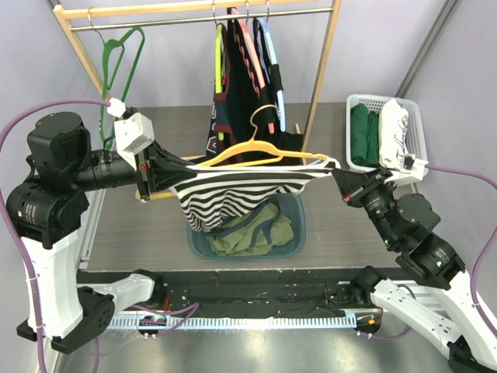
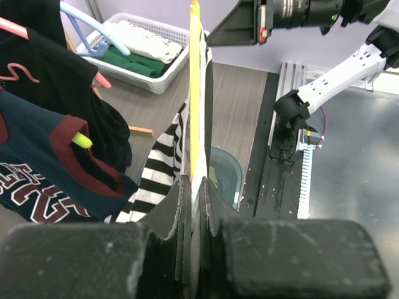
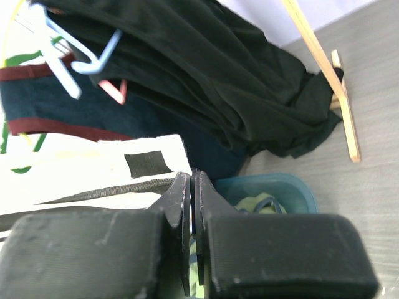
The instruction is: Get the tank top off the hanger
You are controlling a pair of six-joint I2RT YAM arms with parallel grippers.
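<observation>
A black-and-white striped tank top [image 1: 221, 198] is stretched sideways between my grippers, along the yellow hanger [image 1: 264, 146], whose hook points up. My left gripper is shut on the tank top at its left end; the hanger's bar runs straight out from its fingertips, and I cannot tell whether it is also between them. My right gripper is shut on the white-and-striped cloth at the other end. The lower part of the tank top droops over the teal bin.
A wooden rack [image 1: 315, 85] holds garments [image 1: 233, 93] and an empty green hanger [image 1: 116, 70] behind. A teal bin [image 1: 293, 233] with olive cloth is below. A white basket [image 1: 417, 132] with folded clothes stands at back right. Grey floor is clear at lower right.
</observation>
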